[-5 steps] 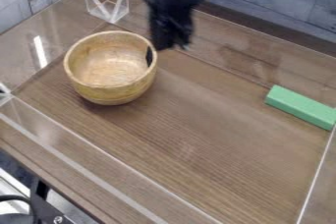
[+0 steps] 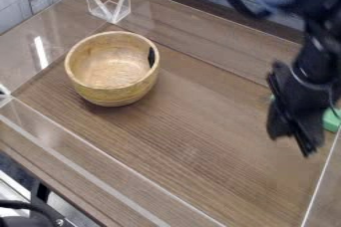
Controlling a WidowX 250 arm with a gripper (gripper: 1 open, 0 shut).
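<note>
My black gripper (image 2: 282, 123) is low at the right of the camera view, over a green block (image 2: 326, 117), which it mostly hides. The gripper looks shut, and I see nothing between its fingers, though they are dark and blurred. A wooden bowl (image 2: 112, 69) stands on the left half of the wooden table (image 2: 160, 161), well apart from the gripper.
A small clear plastic object (image 2: 110, 5) sits at the back left. The middle and front of the table are clear. A wall runs along the back.
My gripper has moved from the back middle, near the bowl, to the right and toward the front, now covering much of the green block. The bowl has not moved.
</note>
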